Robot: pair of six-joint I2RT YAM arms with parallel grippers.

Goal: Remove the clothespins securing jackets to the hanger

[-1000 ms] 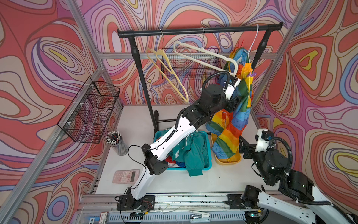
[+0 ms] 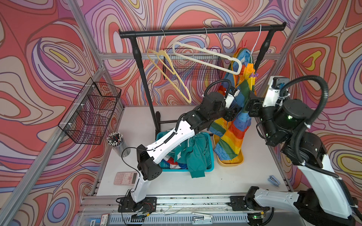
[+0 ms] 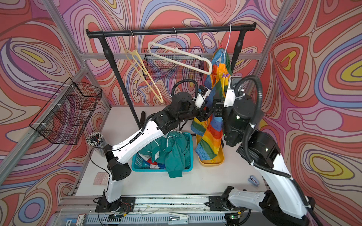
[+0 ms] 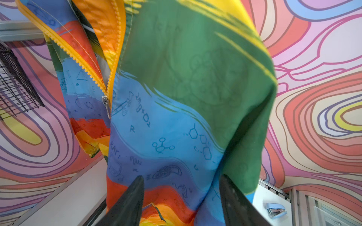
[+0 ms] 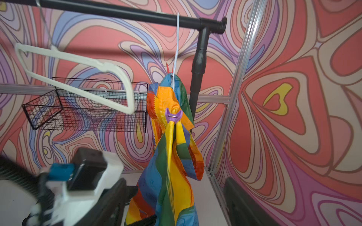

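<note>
A rainbow-patterned jacket (image 2: 241, 124) hangs from a white hanger (image 5: 176, 49) at the right end of the rack. High on the jacket, a purple clothespin (image 5: 173, 116) pinches gathered yellow-orange cloth. My left gripper faces the jacket's lower part, its fingers (image 4: 130, 201) apart and nothing visibly held. Open and empty, my right gripper is on the jacket's right side, below the purple clothespin. The left wrist view does not show that clothespin. A blue stapler (image 2: 274, 180) lies on the table at front right.
An empty white hanger (image 2: 205, 56) and a yellowish hanger (image 2: 169, 75) hang left of the jacket from the black rail (image 2: 203, 30). Below are a teal basket (image 2: 212, 160) with clothes and a yellow tray (image 2: 237, 161). Wire baskets (image 2: 90, 113) are on the left and back.
My right arm has risen from low at the front right to beside the jacket. The left gripper has shifted slightly down and left. The empty white hanger has swung a little.
</note>
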